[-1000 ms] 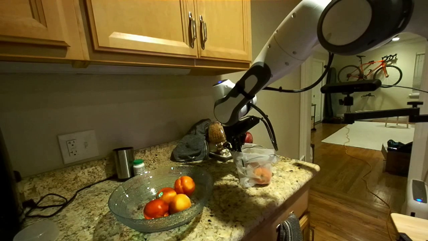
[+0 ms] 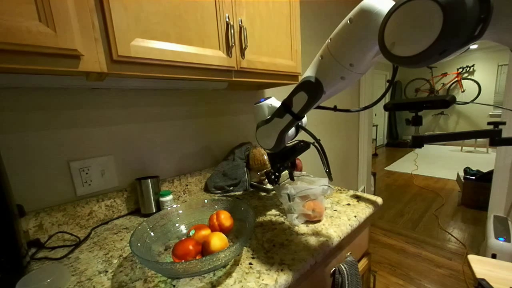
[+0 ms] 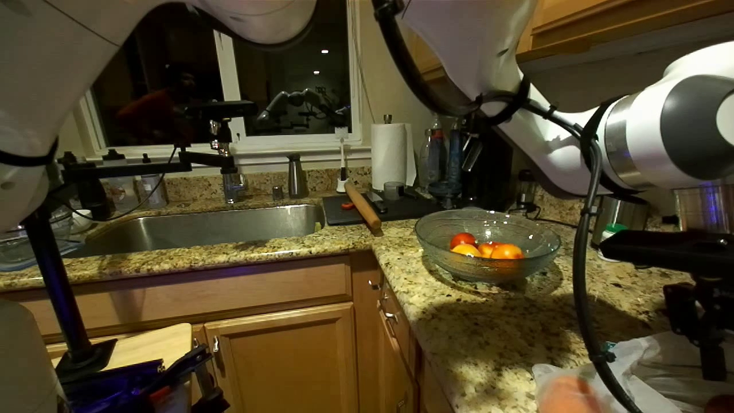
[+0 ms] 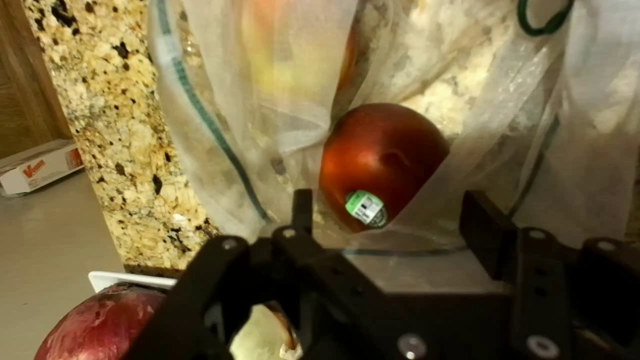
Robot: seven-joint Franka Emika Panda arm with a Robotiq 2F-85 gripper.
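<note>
A thin white mesh bag [image 2: 296, 199] stands on the counter at the right, its mouth spread wide in the wrist view. Deep in that mouth lies a dark red fruit [image 4: 378, 159] bearing a green-and-white sticker. Another, orange-and-yellow fruit [image 4: 277, 54] shows blurred through the mesh. My gripper is at the bag's rim, its fingers [image 4: 303, 210] well apart, with the red fruit seen beyond the gap. No fruit is held. A glass bowl [image 2: 146, 257] holds several fruits, among them a red one [image 2: 187, 249] and a yellow-orange one [image 2: 215, 243].
Behind the bag are a dark cloth [image 2: 229, 170] and a jar-like brown object [image 2: 259, 159]. A red onion [image 4: 99, 327] is close by the gripper. A steel cup [image 2: 147, 194] and green-capped bottle [image 2: 166, 199] line the wall. Counter between bowl and bag is clear.
My gripper's fingers have spread apart at the bag's rim, and the rim beside them has shifted slightly to the left. The arm has barely moved; the bowl and its fruits are unchanged.
</note>
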